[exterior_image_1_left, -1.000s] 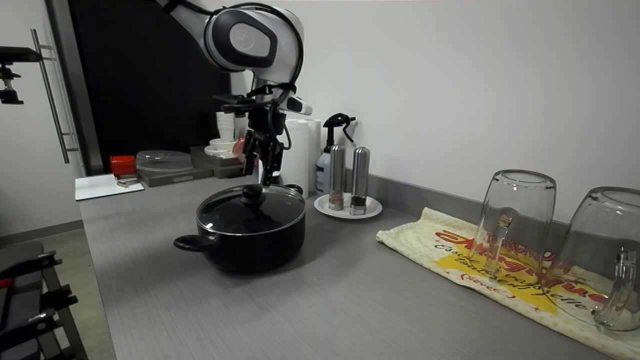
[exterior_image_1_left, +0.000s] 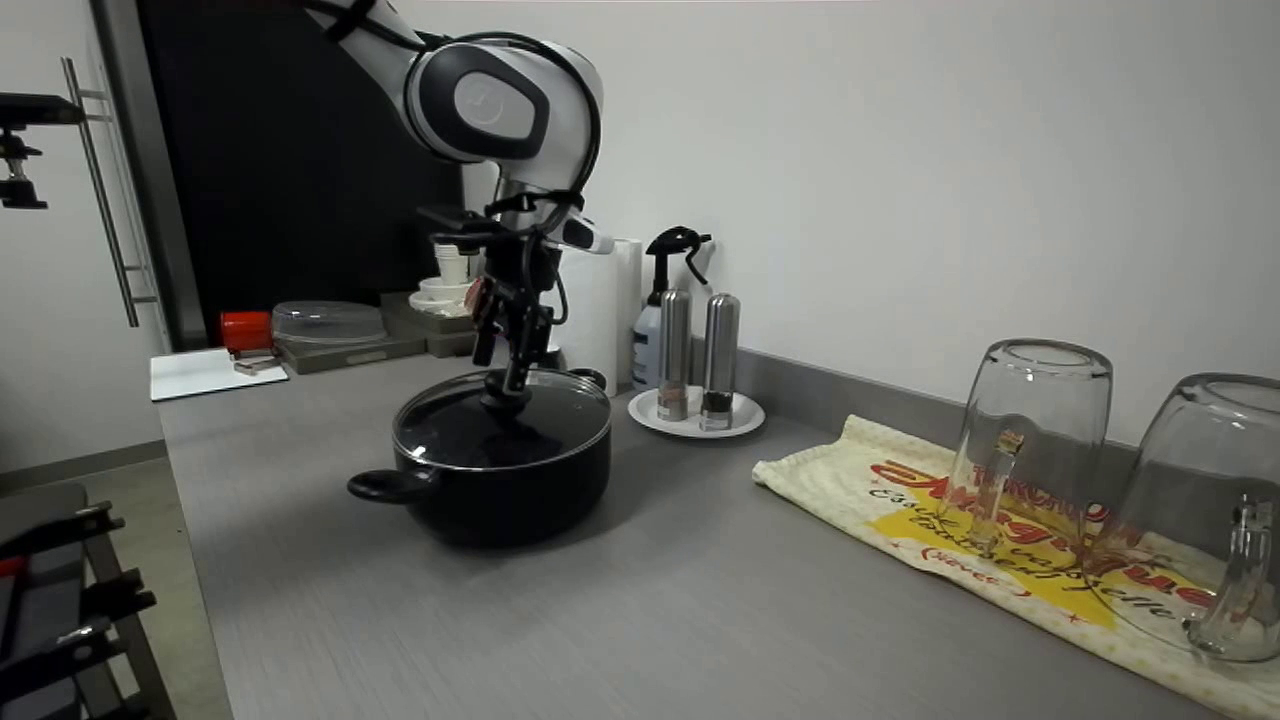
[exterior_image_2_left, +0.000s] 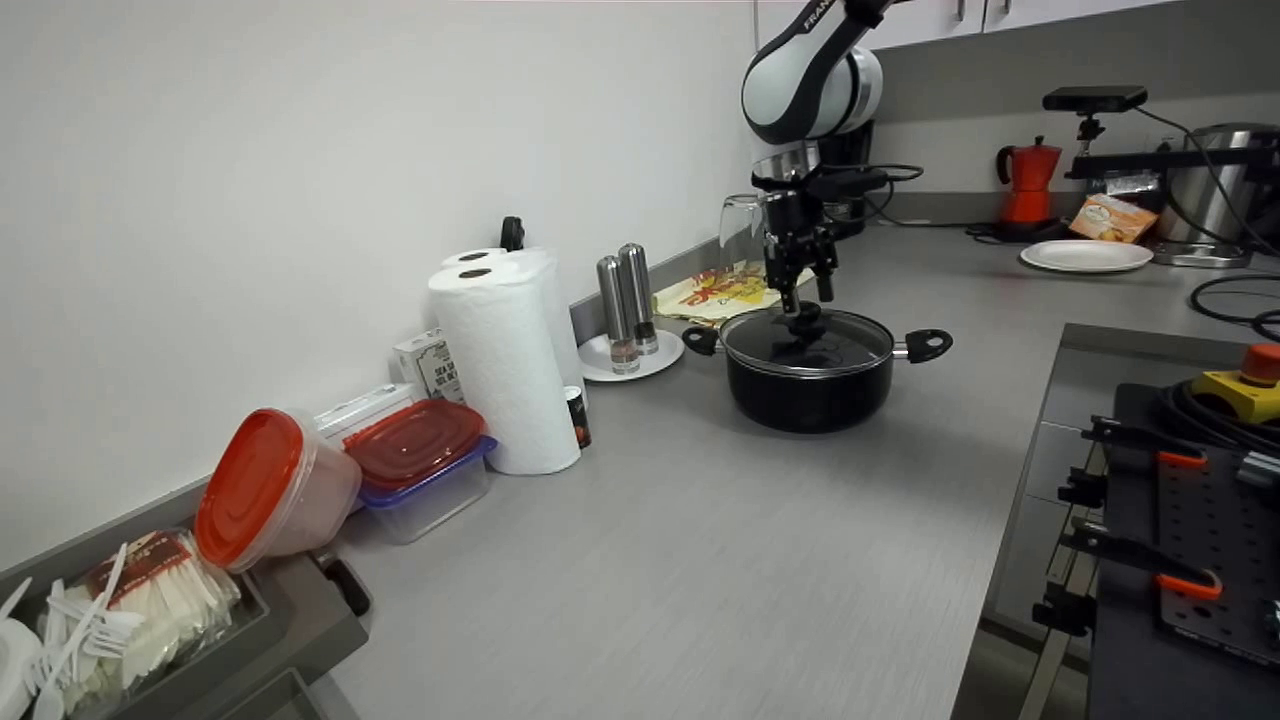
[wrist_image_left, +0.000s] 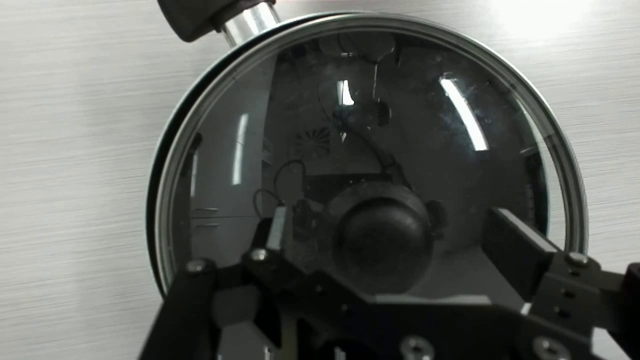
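Observation:
A black pot (exterior_image_1_left: 504, 498) stands on the counter, its two dark handles pointing to opposite sides. On top rests a glass lid (exterior_image_2_left: 858, 336) with a metal rim and a round black knob (wrist_image_left: 384, 240) at its centre. My gripper points down over the lid, open, with one finger (wrist_image_left: 277, 228) on the left of the knob and the other (wrist_image_left: 517, 246) on the right. In the wrist view, space shows between the knob and both fingers. From exterior view 1 the fingertips hang at about knob height and partly hide it.
Behind the pot, two steel mills (exterior_image_1_left: 719, 360) stand on a white plate (exterior_image_1_left: 756, 414). Paper towel rolls (exterior_image_2_left: 504, 372) and a spray bottle (exterior_image_1_left: 648, 336) are near the wall. Glass mugs (exterior_image_1_left: 1032, 420) sit upside down on a printed cloth (exterior_image_1_left: 828, 468). The counter in front is clear.
My gripper has come down and slightly left in exterior view 1, from above and behind the lid to over the knob. The pot and lid have not moved.

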